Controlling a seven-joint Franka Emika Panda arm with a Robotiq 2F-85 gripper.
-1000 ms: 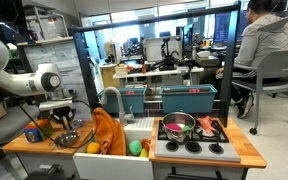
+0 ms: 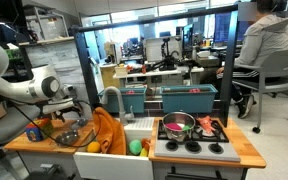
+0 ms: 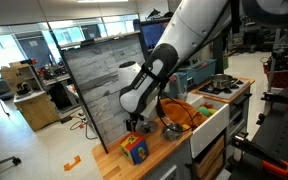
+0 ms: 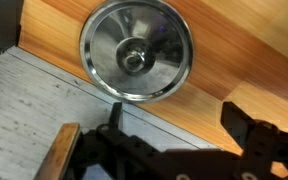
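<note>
A round metal-rimmed lid with a knob in its middle (image 4: 135,58) fills the upper part of the wrist view, lying on the wooden counter near its edge. My gripper is open, its black fingers at the bottom of that view set wide apart, with nothing between them. The lid appears just beyond the fingertips, apart from them as far as I can tell. In exterior view 1 the gripper (image 2: 67,104) hangs over the left end of the counter, above the shiny lid (image 2: 72,134).
A colorful block (image 3: 134,148) stands at the counter's end. An orange cloth (image 2: 108,130) drapes beside the sink and faucet (image 2: 112,98). The white sink basin (image 2: 101,166) juts out in front. A pot (image 2: 178,122) sits on the stove to the right.
The arm has shifted slightly above the left end of the counter, its wrist changing tilt. The lid and other counter items look unmoved. The seated person in the background has changed posture.
</note>
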